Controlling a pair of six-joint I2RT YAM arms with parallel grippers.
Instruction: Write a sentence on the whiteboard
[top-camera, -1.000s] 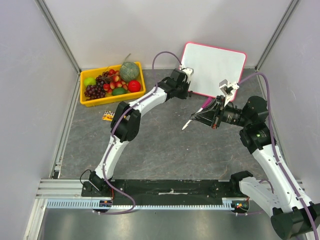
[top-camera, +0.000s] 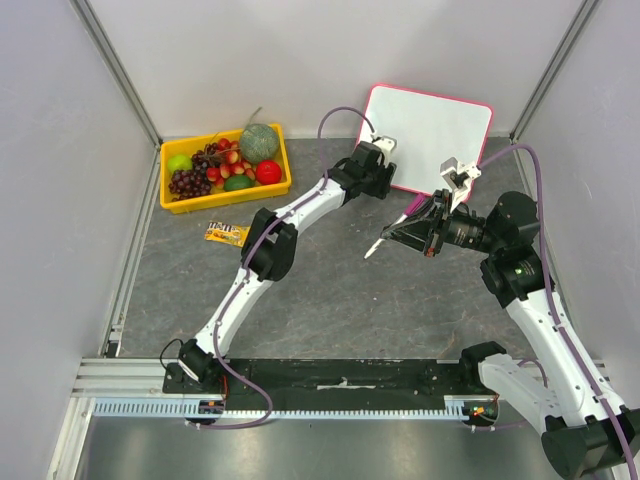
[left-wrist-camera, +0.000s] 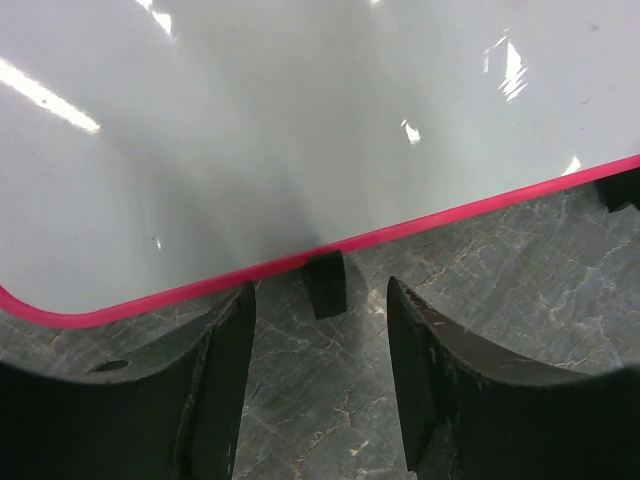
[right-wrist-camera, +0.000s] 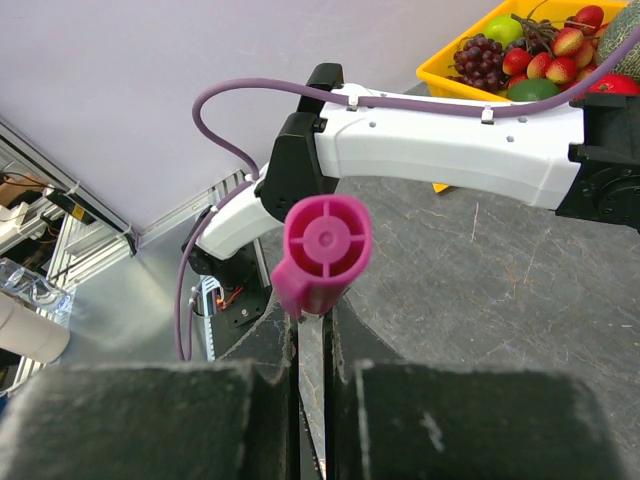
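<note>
The blank whiteboard (top-camera: 428, 137) with its red-pink frame leans against the back wall. My left gripper (top-camera: 384, 186) is at its lower left edge. In the left wrist view the fingers of my left gripper stand apart, one on each side of a small black foot (left-wrist-camera: 325, 285) under the frame; neither appears to touch it. My right gripper (top-camera: 425, 222) is shut on a white marker (top-camera: 374, 246) with a pink end (top-camera: 413, 205), held slanting over the table, clear of the board. The right wrist view shows the marker's pink end (right-wrist-camera: 325, 243) above the closed fingers.
A yellow basket (top-camera: 225, 200) of fruit stands at the back left. A yellow packet (top-camera: 226, 233) lies in front of it, partly behind my left arm. Another black foot (left-wrist-camera: 618, 188) supports the board farther right. The table's middle front is clear.
My left gripper has moved to the right near the board's lower left edge, its arm now farther right. More of the yellow packet shows. The right arm and marker have stayed still.
</note>
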